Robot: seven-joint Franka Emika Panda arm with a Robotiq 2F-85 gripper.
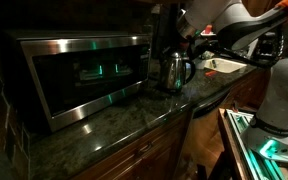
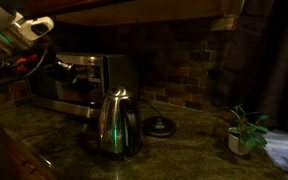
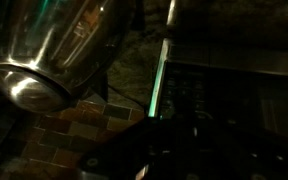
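A shiny steel kettle (image 2: 119,122) stands upright on the dark stone counter. The wrist view shows its rounded metal body (image 3: 59,35) at the upper left. My gripper (image 2: 66,72) is raised in front of the microwave, left of the kettle and apart from it. In the wrist view the gripper is a dark shape at the bottom. It looks shut, with nothing visible between its fingers, though the dim light hides detail. The microwave (image 1: 89,72) has a steel frame and a dark glass door, which looks closed.
A round black base (image 2: 159,127) lies right of the kettle. Farther right are a potted plant (image 2: 246,132) and a pale cloth-like item (image 2: 284,150). Cabinets hang overhead, and a sink (image 1: 224,63) lies beyond.
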